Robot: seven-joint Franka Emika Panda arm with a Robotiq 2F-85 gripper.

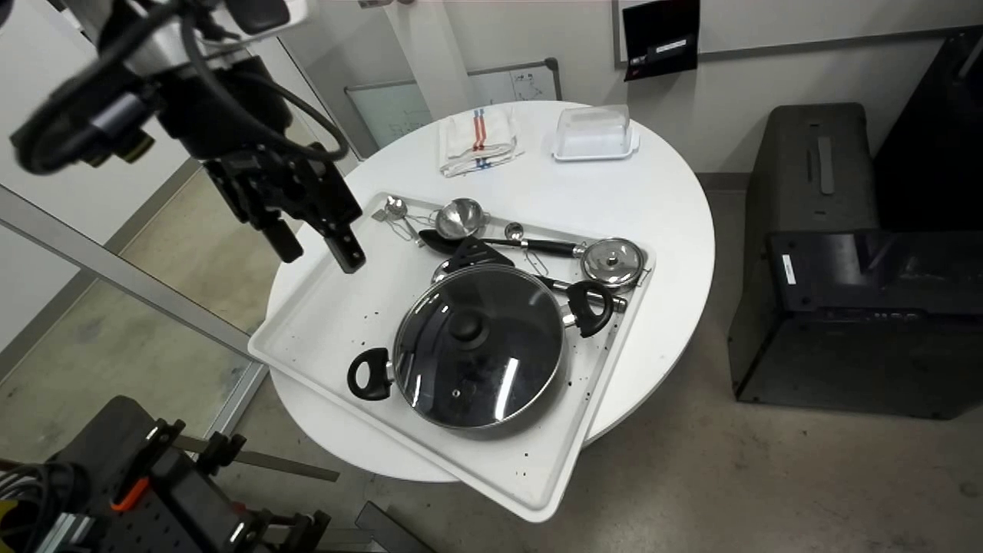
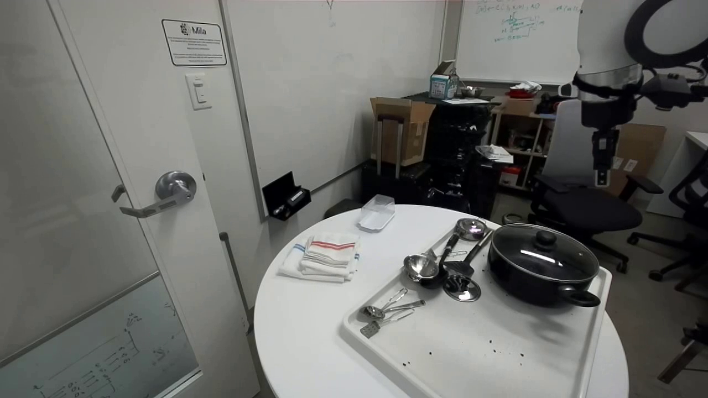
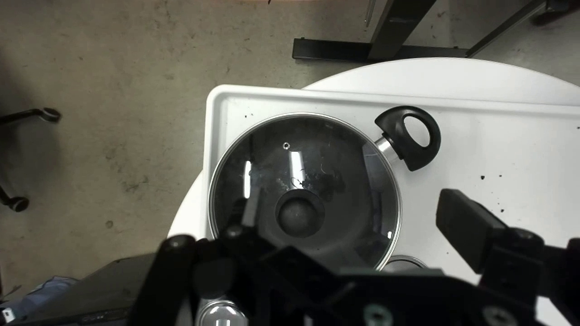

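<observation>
My gripper (image 1: 317,249) hangs in the air at the upper left of exterior view 1, its two fingers apart and nothing between them. In exterior view 2 it appears high above the table, at the right. A black pot with a glass lid (image 1: 502,341) sits on the white tray, well below the fingers. The lid's round black knob (image 3: 299,213) shows between the open fingers in the wrist view. One pot handle (image 3: 416,138) lies toward the upper right there; the other is hidden behind the gripper.
The white tray (image 1: 304,322) overhangs the round table (image 1: 668,203). Beside the pot lie a strainer (image 2: 421,267), a small lidded pan (image 1: 613,263), a black spatula (image 2: 459,267) and small utensils. Folded towels (image 2: 325,257) and a clear-lidded dish (image 1: 594,135) stand farther off. The tray's left half is partly covered, with small utensils and part of the pot on it.
</observation>
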